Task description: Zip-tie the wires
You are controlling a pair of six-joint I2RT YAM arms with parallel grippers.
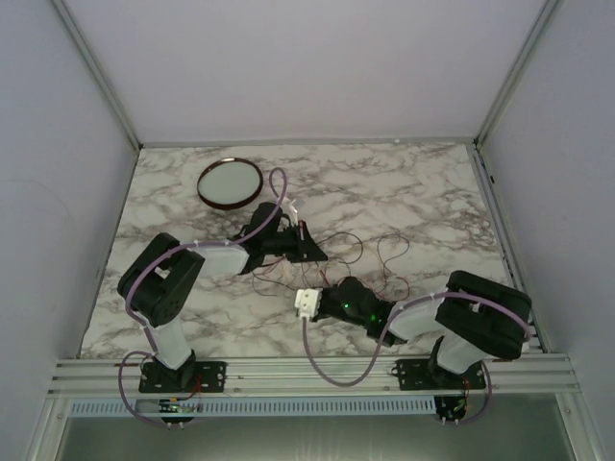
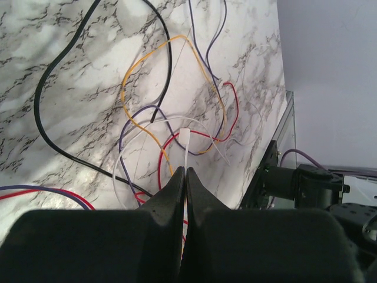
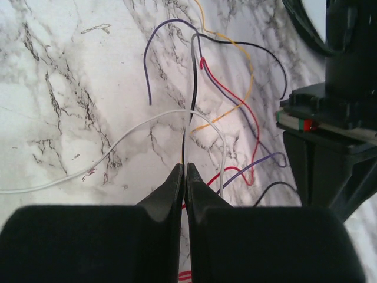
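My left gripper is shut at the tangle of wires, and a thin white zip tie with a square head (image 2: 184, 137) stands up from between its tips. Around it lie the orange wire (image 2: 125, 88), the red wire (image 2: 160, 162), and purple, white and black wires, crossing loosely. In the top view the left gripper (image 1: 323, 257) points right over the wires. My right gripper is also shut, close in front of it. A pale thin strip (image 3: 194, 65) beside a dark wire runs down to its tips; I cannot tell whether it is gripped.
A round dark-rimmed dish (image 1: 231, 183) stands at the back left of the marble table. Loose wire loops (image 1: 392, 254) spread to the right of the grippers. The back right of the table is clear.
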